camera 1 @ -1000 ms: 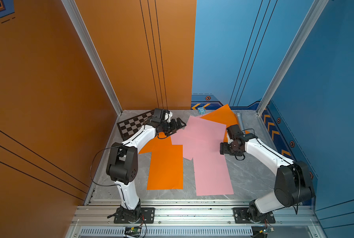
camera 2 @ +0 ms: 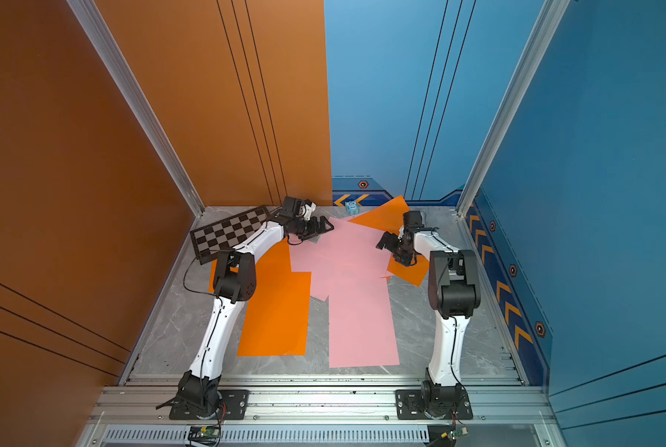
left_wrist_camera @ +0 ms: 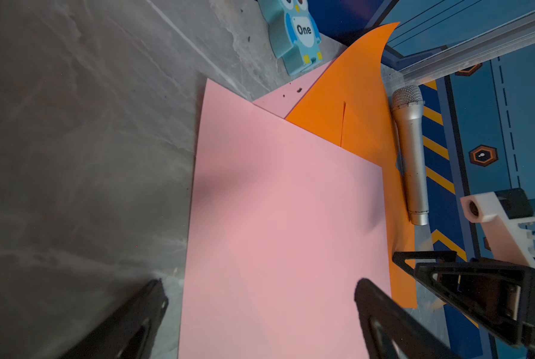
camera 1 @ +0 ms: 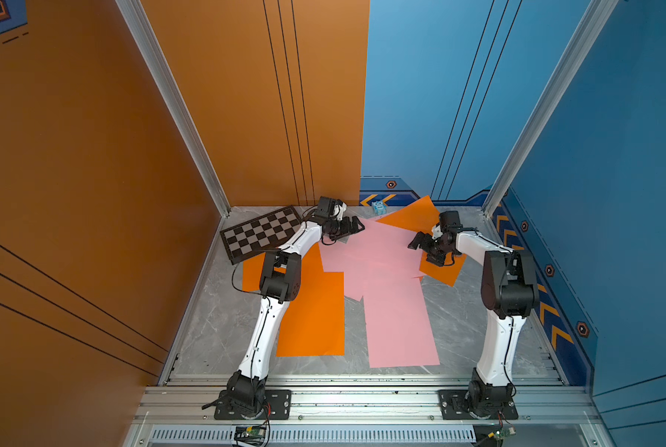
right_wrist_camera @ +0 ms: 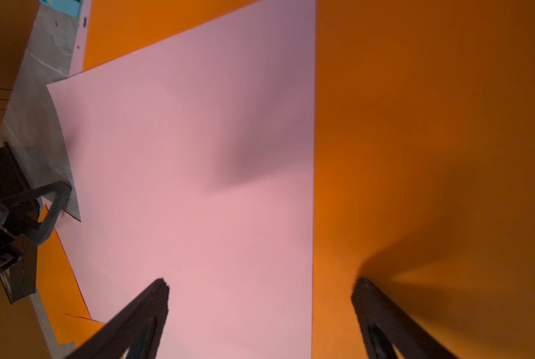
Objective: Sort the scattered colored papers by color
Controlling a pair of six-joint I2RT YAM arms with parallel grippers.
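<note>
Overlapping pink and orange papers cover the table's middle. A pink sheet (camera 1: 387, 246) lies on top in the centre back, partly over an orange sheet (camera 1: 414, 214) behind it. In front of it are another pink sheet (camera 1: 400, 327) and, to its left, an orange sheet (camera 1: 312, 316). My left gripper is open and empty, one finger (left_wrist_camera: 141, 314) over bare table and the other over the pink sheet. Open and empty, my right gripper spans the top pink sheet's right edge, one finger (right_wrist_camera: 378, 311) over an orange sheet (right_wrist_camera: 447, 119).
A checkerboard (camera 1: 262, 232) lies at the back left. The blue owl block (left_wrist_camera: 292, 33) stands at the back, and a silver microphone (left_wrist_camera: 410, 152) lies at the back right. Bare grey table (camera 1: 467, 335) shows at the front right.
Both arms have reached farther toward the back. The left gripper has moved right to the top pink sheet's left side; the right gripper has gone back to its right edge. The papers look unmoved.
</note>
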